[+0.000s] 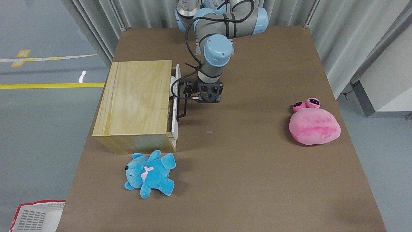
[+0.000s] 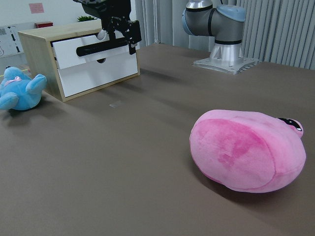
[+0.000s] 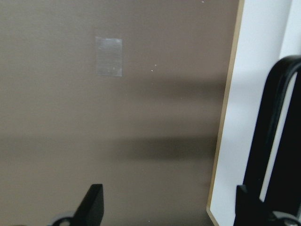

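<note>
The wooden drawer cabinet stands on the brown table, its upper drawer nearly shut, only a narrow gap at its white front. My gripper is close to that front at the black handle; in the wrist view its right finger overlaps the handle and the fingers stand wide apart. Whether it touches the drawer is hard to tell.
A blue bear lies just in front of the cabinet. A pink plush sits on the right. The table's middle is clear. A white basket is beyond the front left edge.
</note>
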